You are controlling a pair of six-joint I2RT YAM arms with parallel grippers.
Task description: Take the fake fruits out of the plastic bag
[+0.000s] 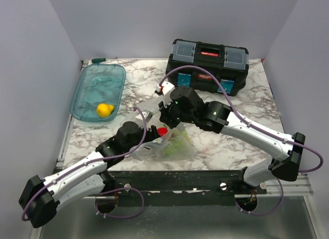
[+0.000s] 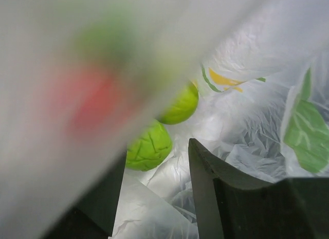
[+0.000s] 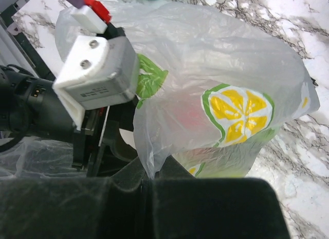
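The clear plastic bag (image 1: 175, 150) lies at the middle front of the table, with a red fruit (image 1: 162, 131) visible at its mouth. Inside it, the left wrist view shows two green fruits, one fruit (image 2: 149, 148) nearer and another fruit (image 2: 181, 105) just behind; a blurred red patch shows through the film at left. My left gripper has reached into the bag, fingers apart, nothing held between them. My right gripper is shut on the bag's edge, a fold of thin film between its fingertips.
A teal bin (image 1: 92, 90) with a yellow fruit (image 1: 105, 110) in it stands at the back left. The black toolbox (image 1: 208, 67) occupies the back. Bare marble tabletop (image 1: 234, 146) lies to the right. Both arms are close together around the bag.
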